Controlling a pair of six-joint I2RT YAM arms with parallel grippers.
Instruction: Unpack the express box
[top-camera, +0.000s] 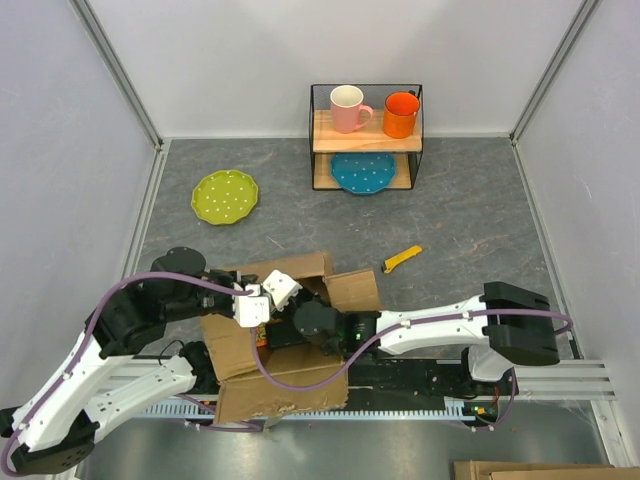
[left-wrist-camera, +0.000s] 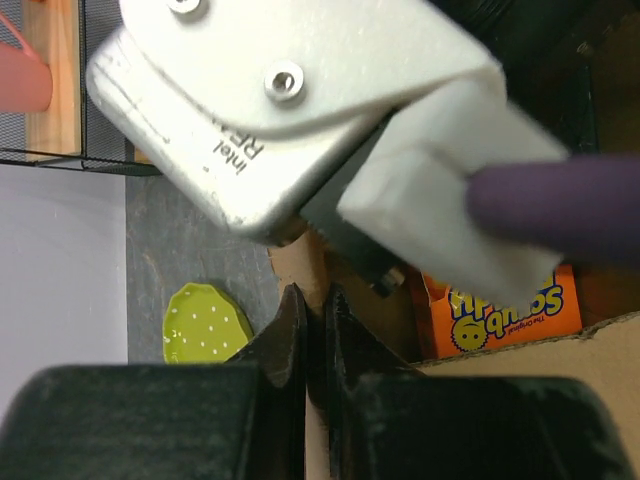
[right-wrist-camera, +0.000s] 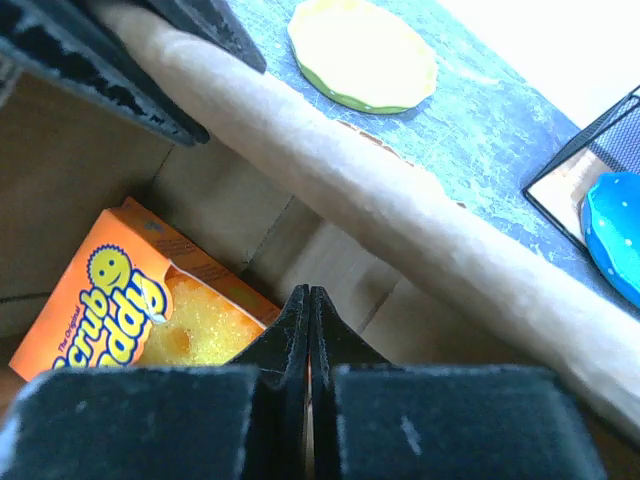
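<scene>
The open cardboard box (top-camera: 282, 402) stands at the table's front edge, both arms over it. Inside lies an orange Scrub Daddy package (right-wrist-camera: 110, 285) with a yellow sponge showing, against the box wall. My right gripper is shut with nothing between its fingers; the package lies beyond and to the left of the tips in the right wrist view. My left gripper is shut on the box's rim (left-wrist-camera: 297, 268), the cardboard edge running between its fingers. From the top, most of the package is hidden by the arms.
A green plate (top-camera: 225, 197) lies at the back left and a yellow cutter (top-camera: 402, 259) to the right. A rack (top-camera: 318, 165) at the back holds a pink mug (top-camera: 347, 108), an orange mug (top-camera: 401, 115) and a blue plate (top-camera: 363, 172). Mid-table is clear.
</scene>
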